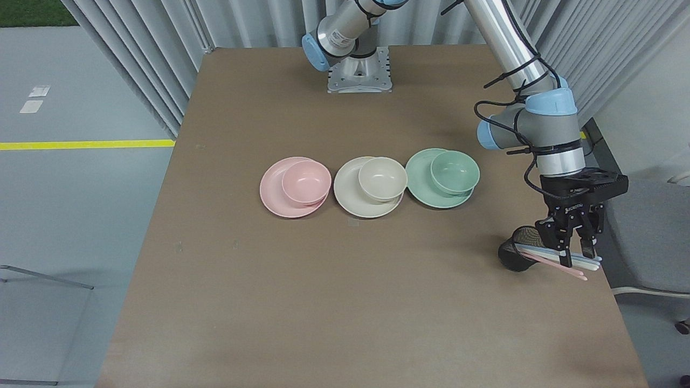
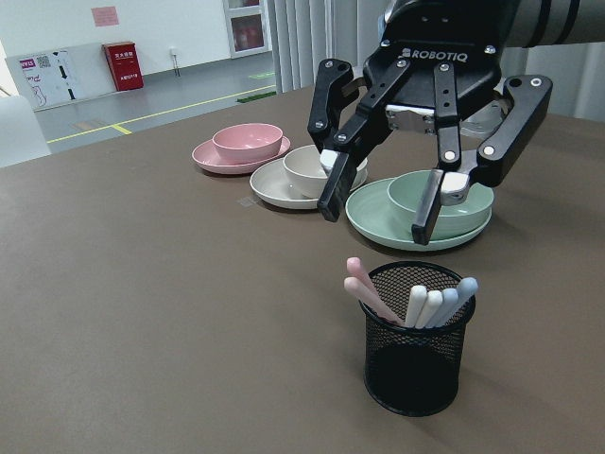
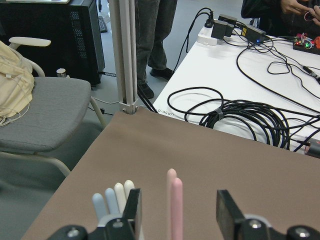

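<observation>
A black mesh holder (image 2: 413, 369) with pink, white and pale blue chopsticks (image 1: 554, 258) stands at the table's right side. Just above it my gripper (image 2: 378, 213) hangs open, no chopstick held; in the wrist view its two fingers frame the pink sticks (image 3: 176, 205), with white and blue sticks near the left finger. Three plate-and-bowl sets sit in a row: pink bowl (image 1: 306, 181) on pink plate, white bowl (image 1: 381, 175) on white plate, green bowl (image 1: 454, 171) on green plate.
The front and left of the brown table (image 1: 291, 297) are clear. My arm's base (image 1: 359, 81) stands at the back. Beyond the edge in the wrist view are a chair (image 3: 45, 115) and a white desk with coiled cables (image 3: 265, 75).
</observation>
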